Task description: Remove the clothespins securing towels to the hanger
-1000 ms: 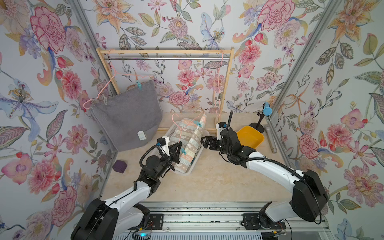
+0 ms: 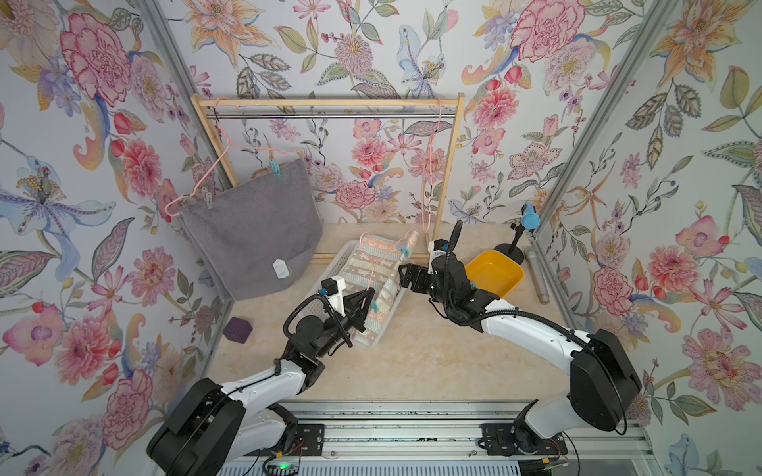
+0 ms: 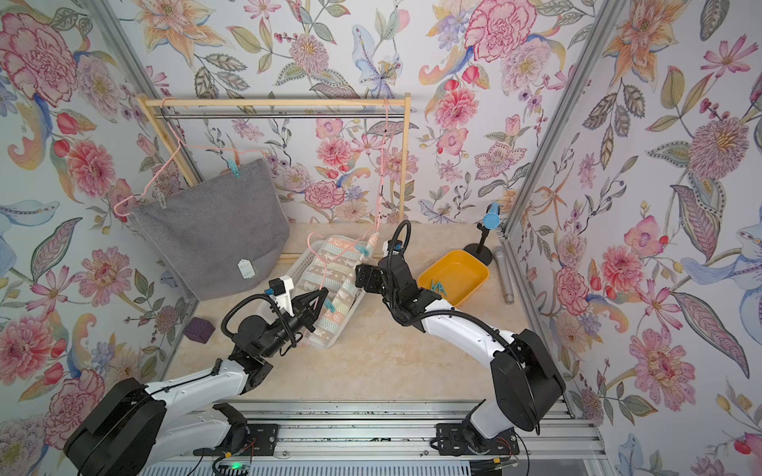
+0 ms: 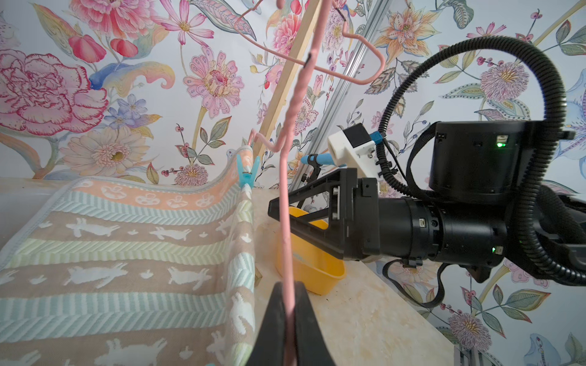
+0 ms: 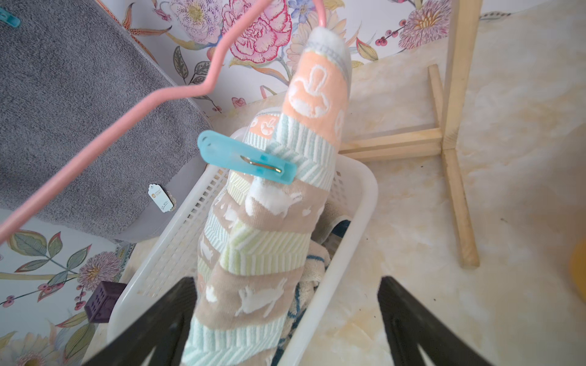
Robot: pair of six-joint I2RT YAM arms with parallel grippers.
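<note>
A patterned towel hangs from a pink hanger over the white basket. My left gripper is shut on the hanger's thin pink bar. One blue clothespin grips the towel near its far end, also visible as a clothespin in the left wrist view. Another blue clothespin sits by the left fingertips. My right gripper stands open, its fingers apart and empty, with that first clothespin ahead of the gap. A grey towel hangs at left, a blue clothespin on its top edge.
A yellow bin with blue clothespins inside stands right, beside a blue-topped stand. The rack's wooden post rises behind the basket. A purple block lies left. Front table is clear.
The left gripper has shifted right, carrying the hanger and towel, so the far clothespin sits closer to the right gripper. The right gripper has moved slightly left and away from the front.
</note>
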